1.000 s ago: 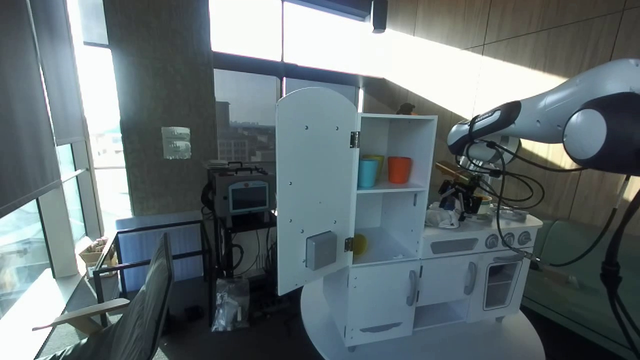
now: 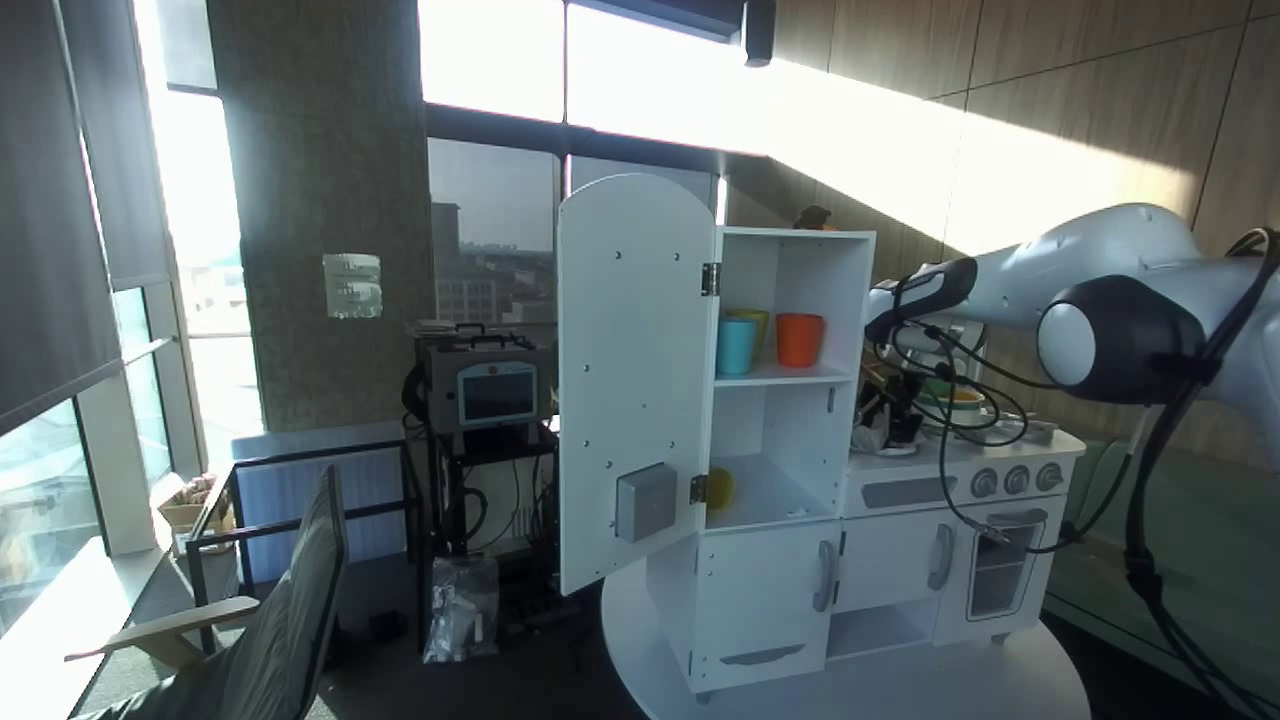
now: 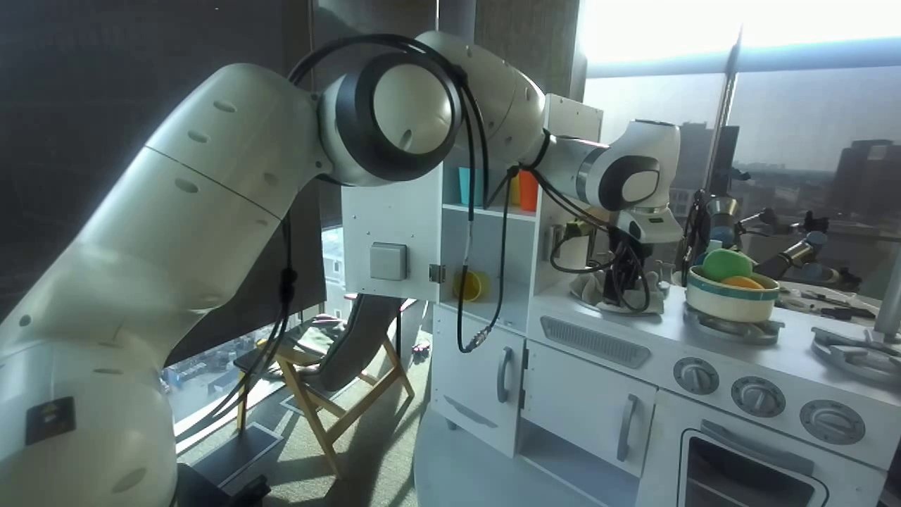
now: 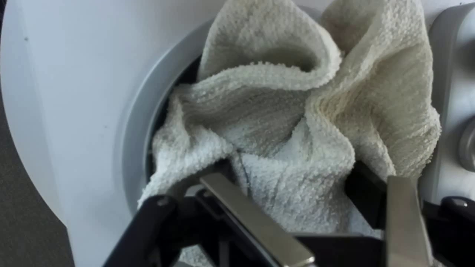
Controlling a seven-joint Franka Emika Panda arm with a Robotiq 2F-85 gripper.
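Note:
A crumpled cream towel [image 4: 285,120] fills most of the wrist view, lying over a round dark basin with a grey rim [image 4: 140,120]. My gripper is part open, its two fingers spread over the near part of the towel, with cloth visible between them. Whether the pads touch the cloth cannot be told. From the side, the gripper [image 3: 623,283] points down onto the towel [image 3: 591,294] at the left end of the toy kitchen's counter.
A bowl [image 3: 733,296] with green and orange items stands on the burner to the right. On the left is a shelf cabinet holding a blue cup [image 2: 735,346] and an orange cup [image 2: 800,340], its white door [image 2: 636,384] swung wide. Cables hang from the arm.
The arm has moved left and lower in exterior view 1, bringing my gripper from above and right of the towel down to it. The cabinet door and cups look nearly unchanged.

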